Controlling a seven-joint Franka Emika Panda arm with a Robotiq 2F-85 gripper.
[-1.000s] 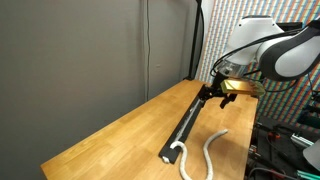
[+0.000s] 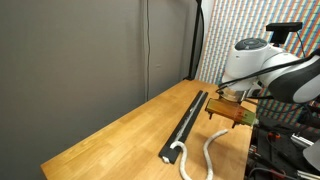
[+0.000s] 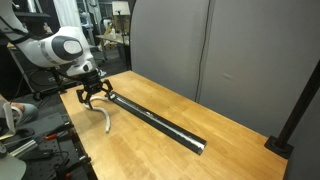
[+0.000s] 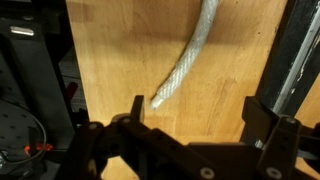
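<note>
A pale, braided rope [image 2: 209, 160] lies on the wooden table in a U-shaped bend. One of its ends lies against or close to the black rail [image 2: 186, 128]; I cannot tell whether they touch. My gripper [image 2: 222, 119] hangs above the rope's other end, its fingers open and nothing between them. In the wrist view, the rope [image 4: 184, 62] runs down from the top edge to a loose end between the fingers of the gripper, nearer the left one. The second exterior view shows the gripper [image 3: 97, 95] over part of the rope [image 3: 105, 118].
Along the table runs the long black rail with a pale strip down its middle [image 3: 155, 120]. Cables and dark equipment [image 2: 275, 150] stand beside the table near the arm's base. Much of the wooden tabletop [image 3: 210, 110] is bare.
The gripper has come down and slightly nearer the rope's free end, and the arm's hand is tilted differently. The rope and rail lie as before.
</note>
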